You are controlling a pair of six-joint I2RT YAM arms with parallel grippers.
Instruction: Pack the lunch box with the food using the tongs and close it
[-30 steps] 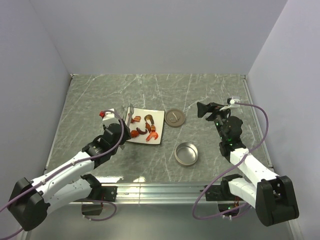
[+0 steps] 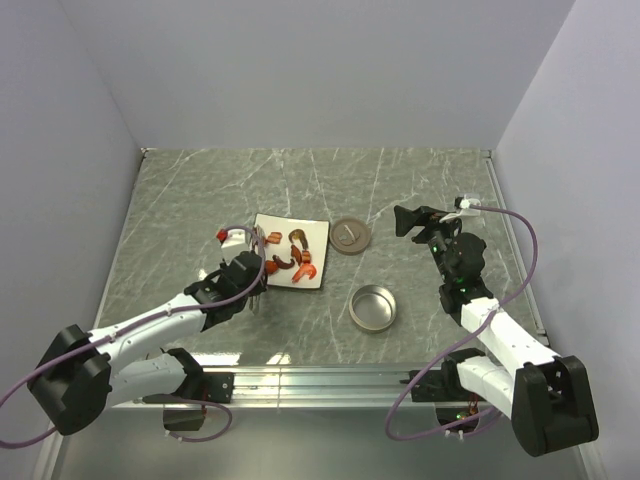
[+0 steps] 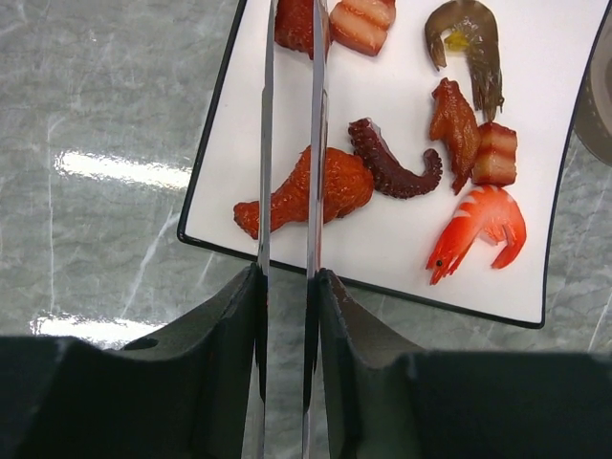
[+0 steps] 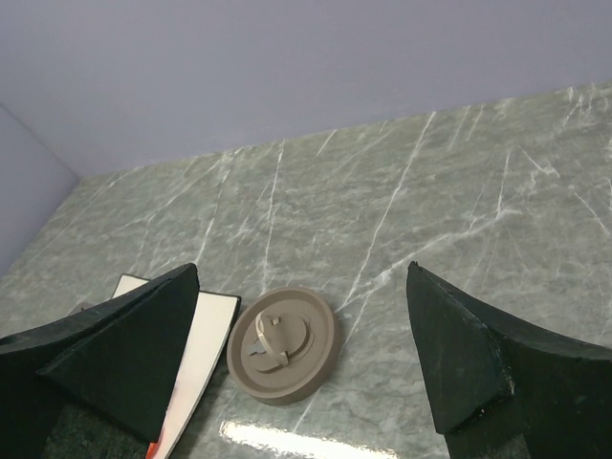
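A white tray [image 2: 310, 230] holds several food pieces: a drumstick [image 3: 344, 186], a braised piece [image 3: 292, 29], pork cubes [image 3: 359, 33], a brown prawn [image 3: 488, 76], an octopus tentacle [image 3: 402, 177] and a red shrimp [image 3: 488, 229]. My left gripper [image 2: 258, 245] is over the tray's left side, its long metal tips narrowly apart above the drumstick and reaching the braised piece; whether they touch either is unclear. My right gripper [image 2: 420, 220] stands open at the right, empty. A round metal container [image 2: 372, 308] sits on the table.
A brown round lid [image 2: 350, 236] with a handle lies right of the tray [image 4: 201, 354]. The back of the marble table [image 2: 300, 175] is clear. Walls border the table on three sides.
My left gripper has moved right and slightly toward the near side, over the tray, its tips appearing closer together. The right arm and the objects show no visible movement.
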